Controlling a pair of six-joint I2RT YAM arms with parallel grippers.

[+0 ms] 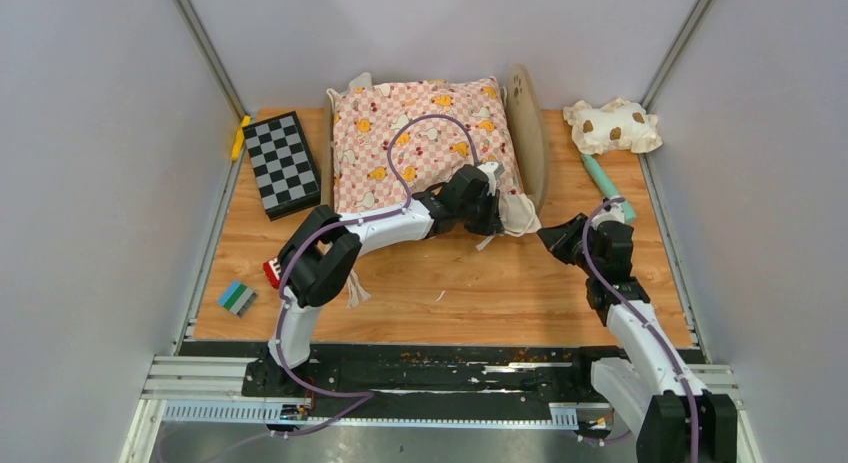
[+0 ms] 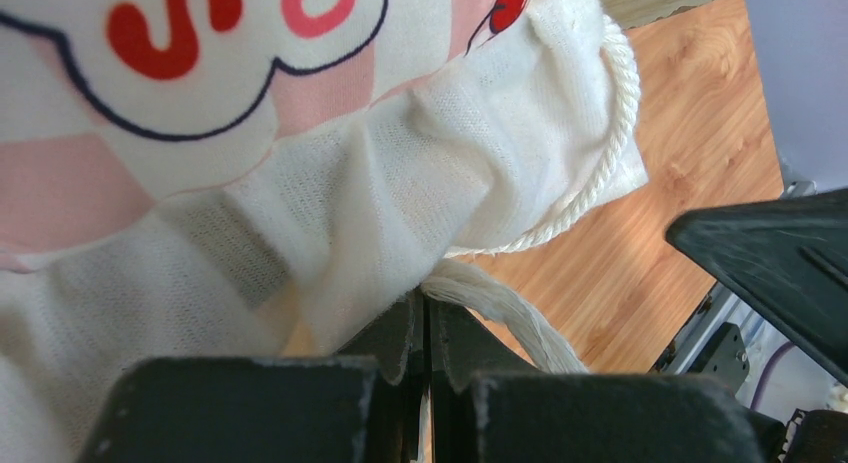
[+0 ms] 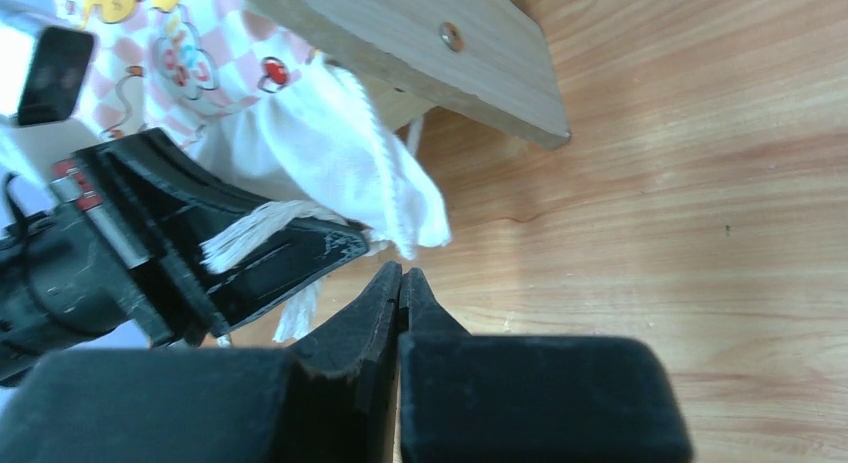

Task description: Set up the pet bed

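The pet bed has a patterned pink cushion (image 1: 430, 138) lying between two wooden side boards, the right one (image 1: 527, 133) leaning slightly. White cloth (image 2: 520, 113) with a rope edge hangs at the bed's front right corner. At that corner my left gripper (image 1: 497, 230) is shut on a white cord (image 2: 505, 308), its strands coming out from between the fingertips. Right of it, over bare table, my right gripper (image 1: 543, 233) is shut, with nothing showing between its fingertips. It is apart from the cloth in the right wrist view. Another cord end (image 1: 356, 289) hangs at the front left.
A checkered board (image 1: 282, 165) stands left of the bed, with a striped block (image 1: 237, 298) nearer the front. Right of the bed lie a small pillow (image 1: 613, 126) and a green roll (image 1: 605, 178). The table's front middle is mostly clear.
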